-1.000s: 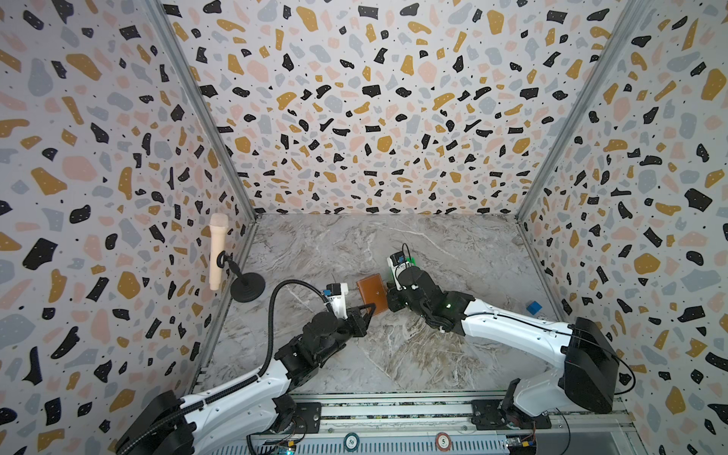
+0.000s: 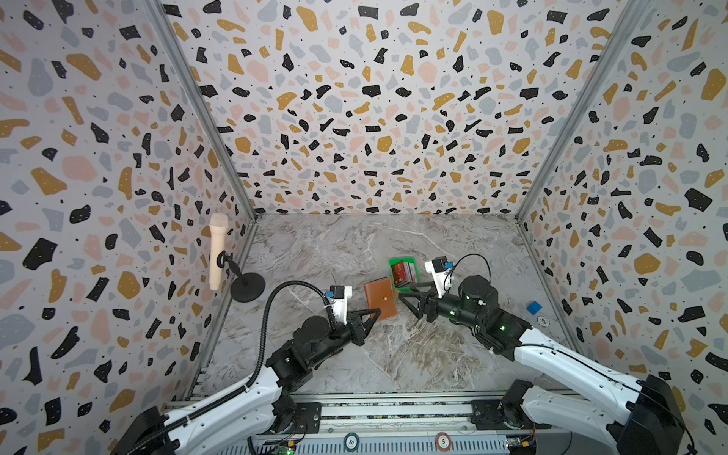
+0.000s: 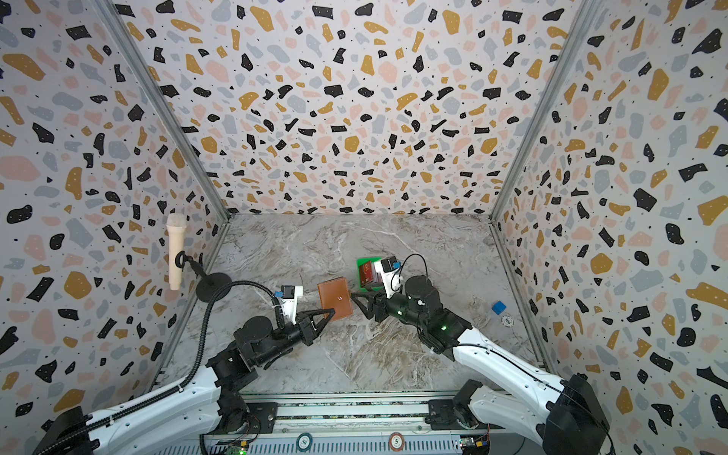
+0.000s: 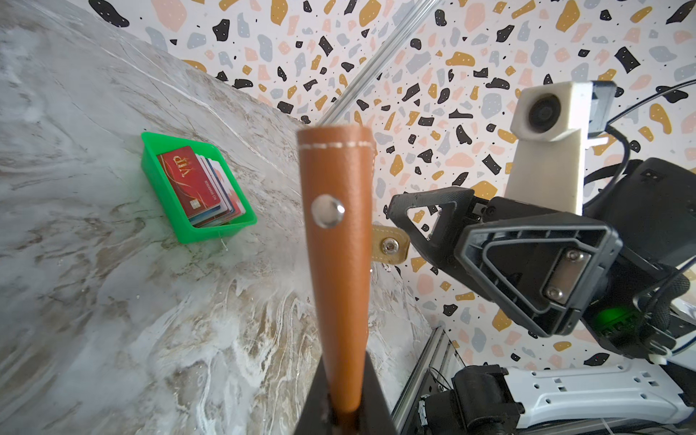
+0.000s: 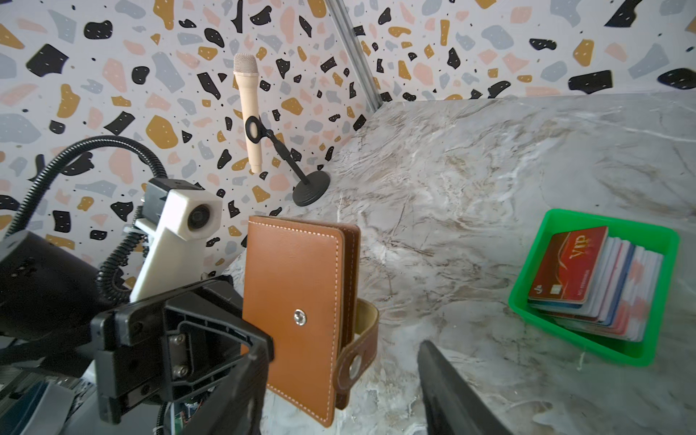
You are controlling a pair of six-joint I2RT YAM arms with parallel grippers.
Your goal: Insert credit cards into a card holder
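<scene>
My left gripper point(image 2: 364, 322) is shut on a brown leather card holder point(image 5: 290, 304), held upright above the table; its snap strap point(image 5: 355, 359) stands out loose at the right side. My right gripper point(image 2: 415, 302) is open just right of the holder, its blurred fingertips at the bottom of the right wrist view with nothing between them. A green tray point(image 5: 529, 304) on the table behind them holds a stack of cards, topped by a red VIP card point(image 5: 569, 264).
A microphone on a black stand point(image 2: 247, 285) is at the left wall. A small blue block point(image 2: 534, 307) and a pale round object point(image 2: 543, 320) lie at the right edge. The marble table's back half point(image 2: 318, 235) is clear except for the green tray and the microphone stand.
My right gripper has pulled back rightward from the holder, uncovering the tray in the top left view.
</scene>
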